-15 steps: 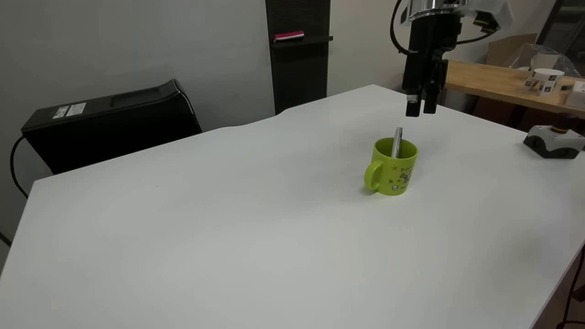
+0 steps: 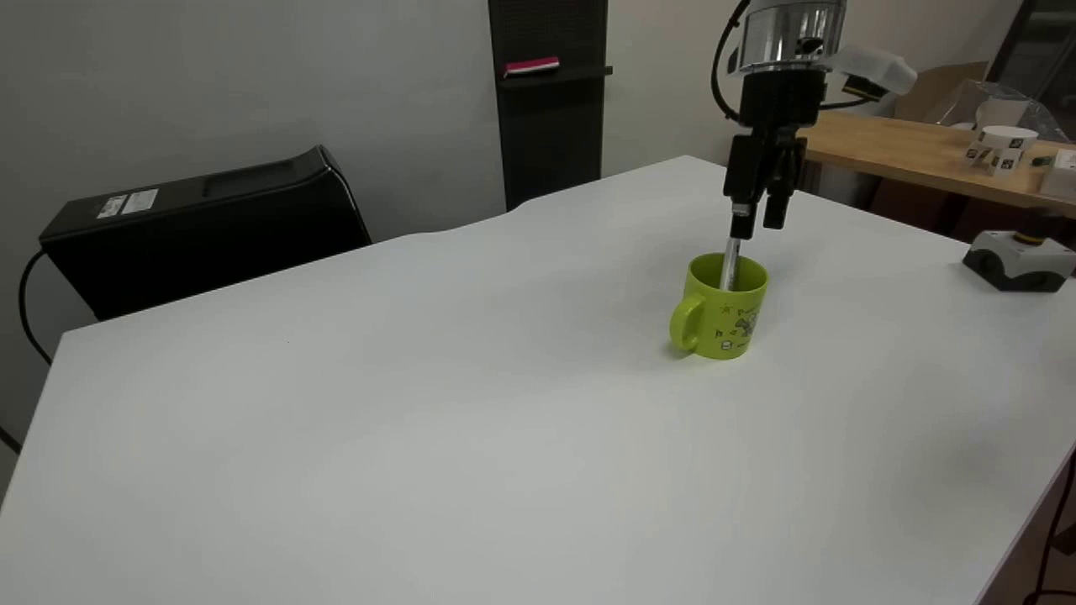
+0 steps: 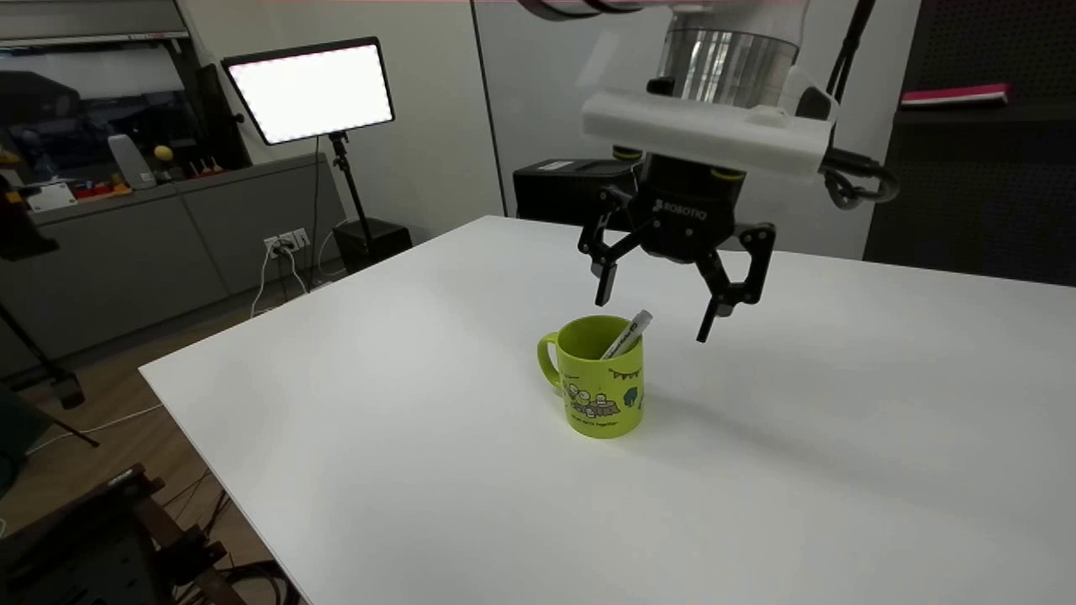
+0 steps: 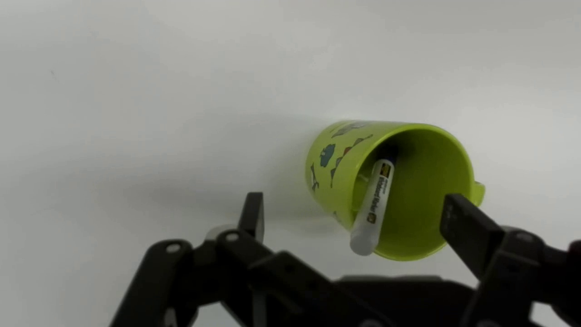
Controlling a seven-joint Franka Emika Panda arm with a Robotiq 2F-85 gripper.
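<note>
A lime-green mug [image 2: 722,328] with printed figures stands upright on the white table, its handle toward the left in both exterior views. Leaning inside the mug [image 3: 602,393] is a white whiteboard marker [image 4: 376,204], its pale end sticking out past the rim. My gripper [image 3: 652,321] hangs above and a little behind the mug, fingers spread wide. Nothing is between its fingers [image 3: 715,314]. From the wrist, the marker's outer end appears between the two fingertips, with the right finger [image 4: 471,231] overlapping the mug's lower right edge in the picture.
The white table [image 2: 403,423] is bare around the mug. A grey and black box-shaped device [image 2: 1020,260] sits at its right edge. Beyond are a wooden table [image 2: 898,151] with cups, a black case [image 2: 212,222] and a lit panel lamp [image 3: 308,91].
My gripper has come down and slightly left in exterior view 1, closer to the marker's top. The mug and marker have stayed in place.
</note>
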